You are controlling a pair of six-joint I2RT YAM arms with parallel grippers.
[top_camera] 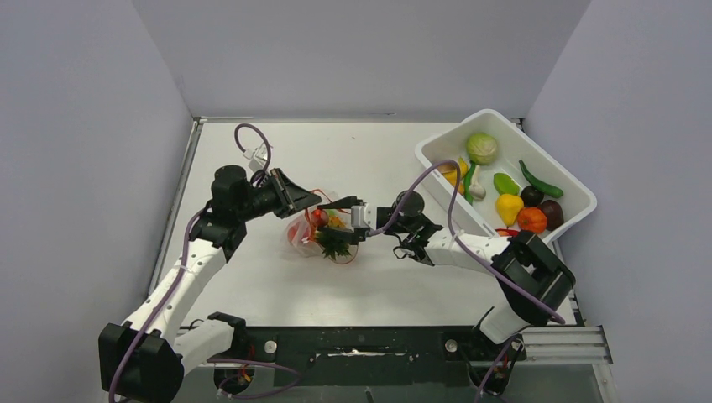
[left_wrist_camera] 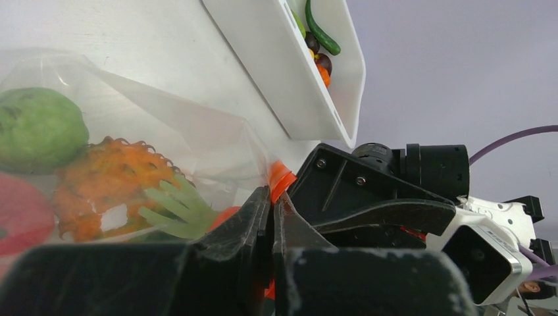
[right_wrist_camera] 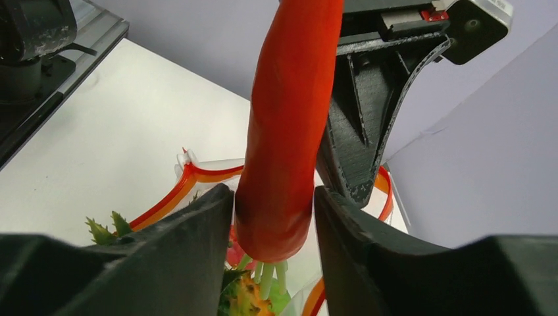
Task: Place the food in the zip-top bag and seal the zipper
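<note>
The clear zip bag (left_wrist_camera: pixel 164 112) with an orange-red zipper rim (right_wrist_camera: pixel 172 201) lies mid-table, its mouth spread. Inside are a green fruit (left_wrist_camera: pixel 41 128), a spiky orange fruit (left_wrist_camera: pixel 108 187), a red one (left_wrist_camera: pixel 23 214) and a leafy top (top_camera: pixel 334 243). My left gripper is shut at the bag's rim, with zipper strip showing at its tips. At the mouth, my right gripper stands open, with fingers on both sides of an orange-red carrot (right_wrist_camera: pixel 286 112). The carrot's pale green top (left_wrist_camera: pixel 177 210) shows through the plastic.
A white bin (top_camera: pixel 571 176) at the right holds cabbage (top_camera: pixel 481 148), a green pepper (top_camera: pixel 544 180), a yellow pepper (top_camera: pixel 509 208) and several other vegetables. Bare table (top_camera: pixel 395 294) lies in front of the arms and behind the bag.
</note>
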